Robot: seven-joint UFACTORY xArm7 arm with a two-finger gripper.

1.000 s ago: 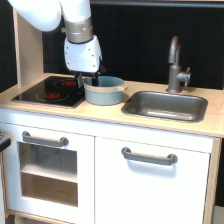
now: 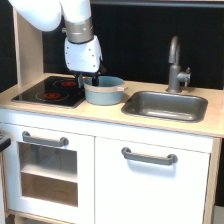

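A grey-blue pot stands on the wooden counter, between the black cooktop and the sink. A small pinkish handle shows on its right side. My gripper reaches down from the upper left, and its dark fingers are at the pot's left rear rim. The fingers are small and dark against a dark background, so whether they are apart or closed on the rim does not show.
The black cooktop with red burner rings lies to the left, bare of objects. An empty sink with a dark faucet is on the right. Below are a glass-fronted oven door and a white cabinet door.
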